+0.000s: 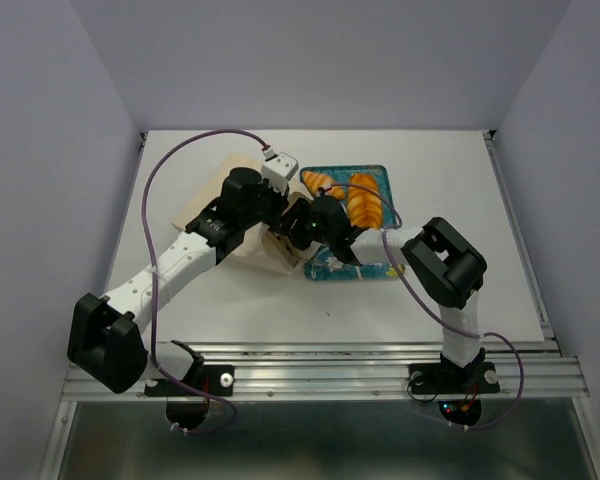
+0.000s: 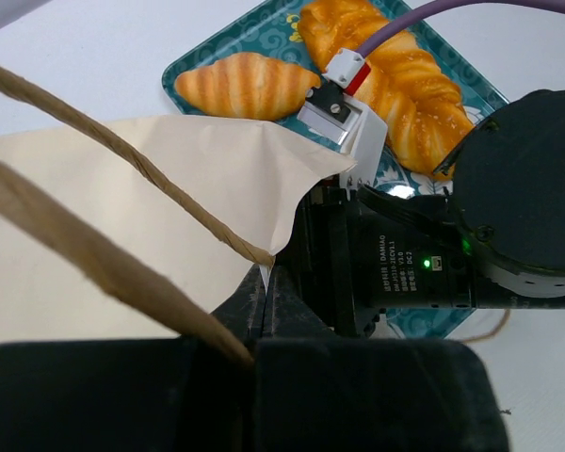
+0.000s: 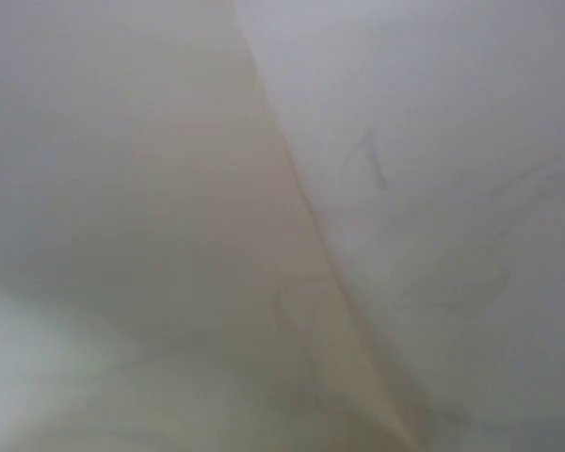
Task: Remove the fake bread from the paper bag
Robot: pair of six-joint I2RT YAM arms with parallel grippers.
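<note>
The cream paper bag lies on the table with its mouth towards the right. At the rim of that mouth, my left gripper is shut on a thin fold of the bag's paper. My right gripper reaches into the mouth from the right, its fingers open as far as can be made out. Only the bag's blurred, creased inner paper fills the right wrist view, with neither fingers nor bread visible. A croissant and a braided loaf rest outside the bag.
The patterned teal tray under the two breads stands right of the bag, partly beneath my right arm. A twisted paper handle crosses the left wrist view. The table's right side and front are clear.
</note>
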